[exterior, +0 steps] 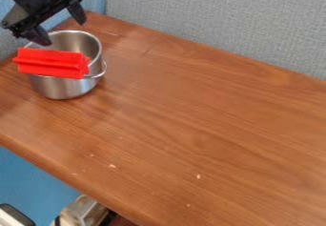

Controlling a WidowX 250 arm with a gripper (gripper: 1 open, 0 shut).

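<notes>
A red block-shaped object (pixel 51 64) rests across the top of a steel pot (pixel 74 89) at the left of the table, its front part over the pot's near rim. Just above them at the top left, the black gripper (pixel 59 22) stands open, its fingers spread over the pot's far left side, apart from each other with nothing seen held between them.
The wooden table (pixel 204 125) is clear to the right and front of the pot. A grey panel (pixel 216 20) runs along the back. A metal fitting (pixel 84 211) sits at the table's lower left edge, beside a blue surface.
</notes>
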